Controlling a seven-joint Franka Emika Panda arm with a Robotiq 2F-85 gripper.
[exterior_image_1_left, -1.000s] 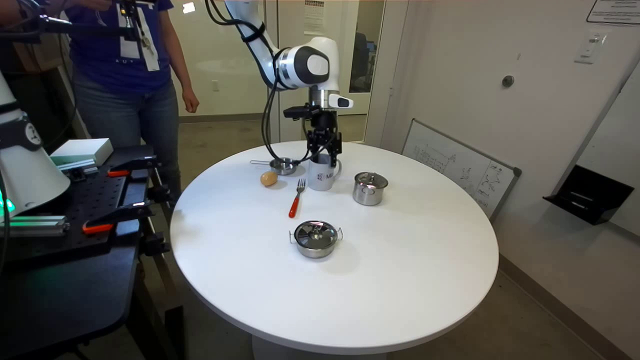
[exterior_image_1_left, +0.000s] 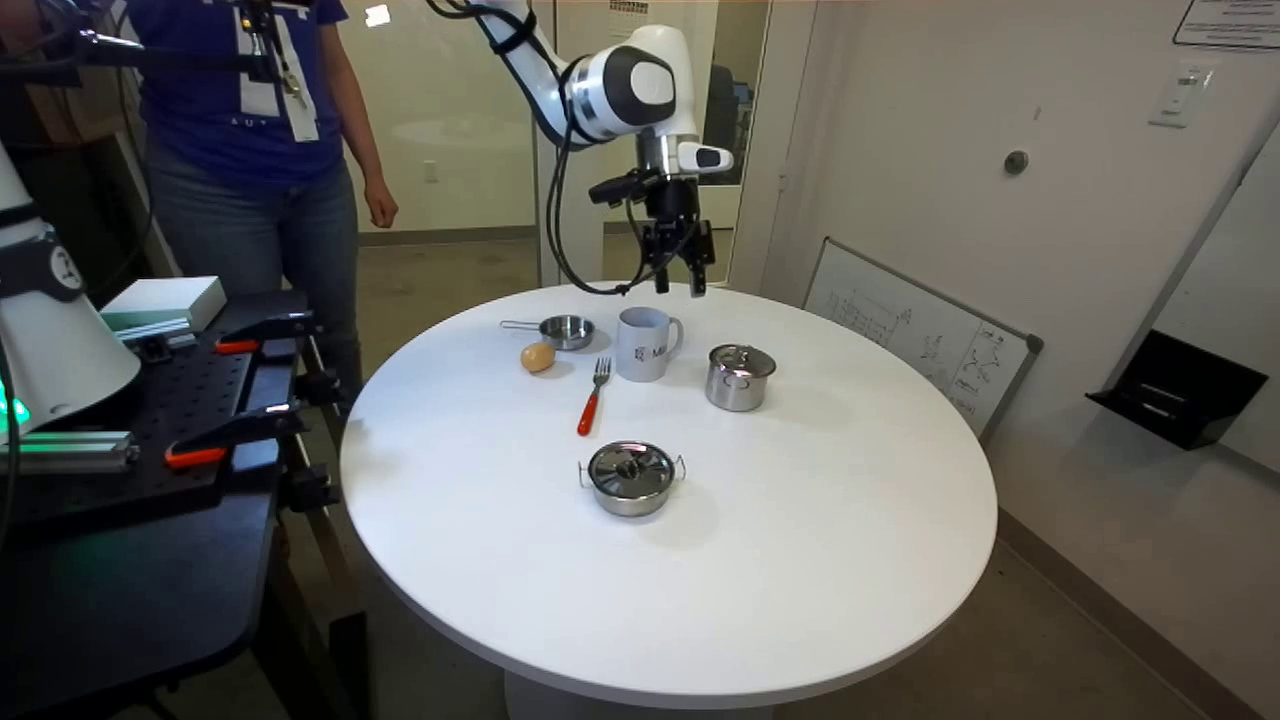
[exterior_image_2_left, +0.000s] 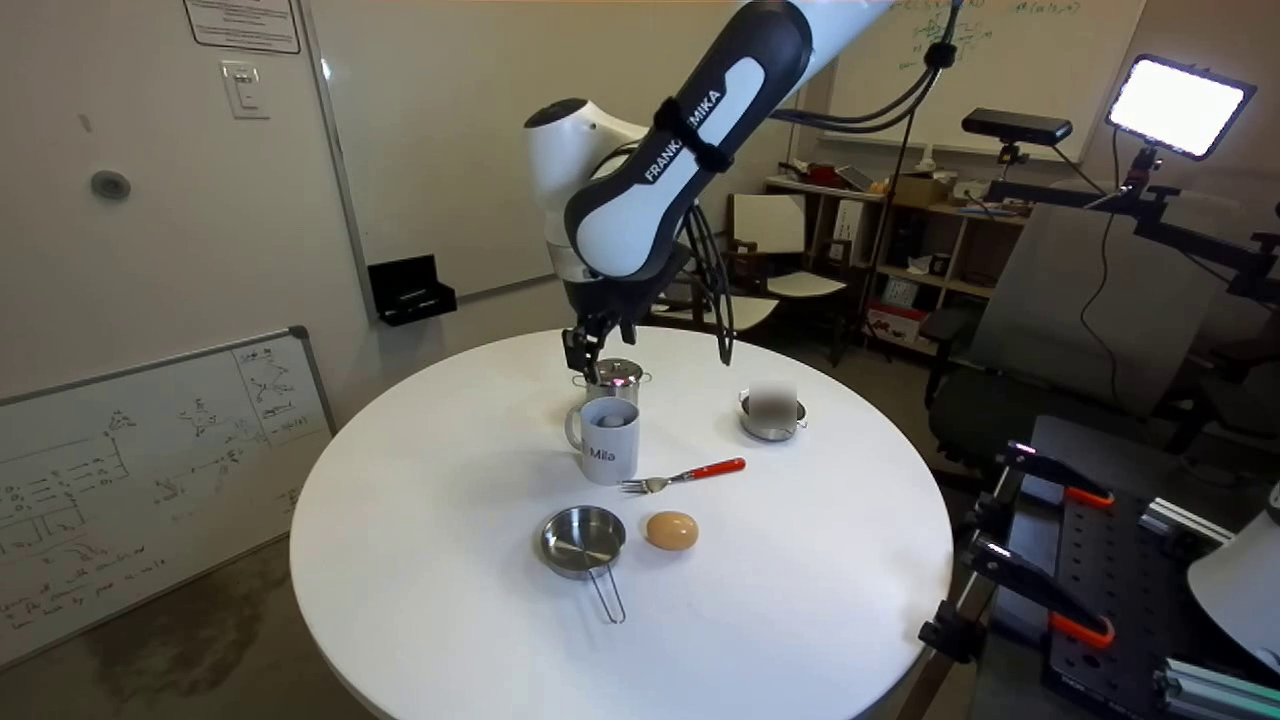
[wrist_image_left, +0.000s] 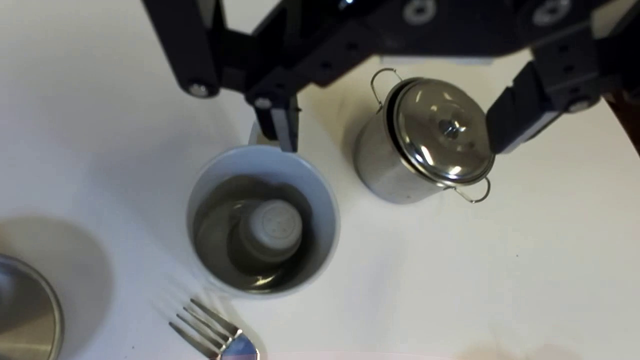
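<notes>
A white mug (exterior_image_1_left: 643, 346) stands upright near the back of the table. Inside it the wrist view shows a small pale cylindrical object (wrist_image_left: 276, 225), its rounded top facing up. My gripper (exterior_image_1_left: 680, 288) hangs above the table, higher than the mug and slightly to its right in exterior view 1. Its fingers are spread wide with nothing between them. In the wrist view one fingertip (wrist_image_left: 285, 129) overlaps the mug's far rim area, while the other finger (wrist_image_left: 516, 114) overlaps the lid of a tall steel pot (wrist_image_left: 444, 129).
Around the mug lie a fork with a red handle (exterior_image_1_left: 591, 406), a brown egg (exterior_image_1_left: 537, 356) and a small steel pan (exterior_image_2_left: 583, 542). A low lidded pot (exterior_image_1_left: 631, 478) sits nearer exterior view 1. The round table's (exterior_image_1_left: 768, 600) front part is clear.
My gripper has risen from the mug and shifted to the right in exterior view 1. The mug and the other tabletop things stand where they were.
</notes>
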